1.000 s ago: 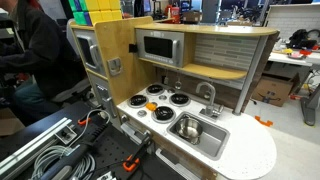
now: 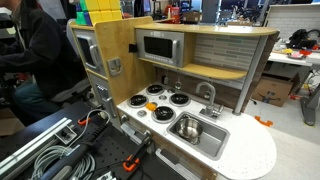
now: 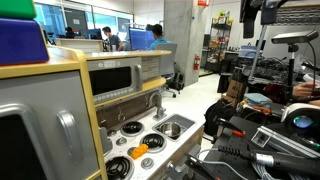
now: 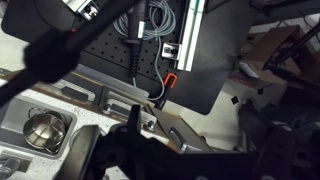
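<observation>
My gripper shows at the bottom of the wrist view, its dark fingers wide apart with nothing held between them. It is open, above the area in front of the toy kitchen. An orange object [image 2: 151, 107] lies among the burners of the stove [image 3: 126, 143]; its exact shape is too small to tell. A metal pot [image 4: 44, 129] sits in the sink [image 2: 214, 139]. Exterior view 1 does not show the gripper.
The faucet [image 2: 208, 96] rises behind the sink. Above the counter is a shelf with a microwave [image 2: 160, 47]. White countertop [image 2: 246, 150] lies clear right of the sink. In front stands a black table [image 4: 209, 86] with coiled cable [image 4: 158, 20] and a red-handled clamp [image 4: 169, 80].
</observation>
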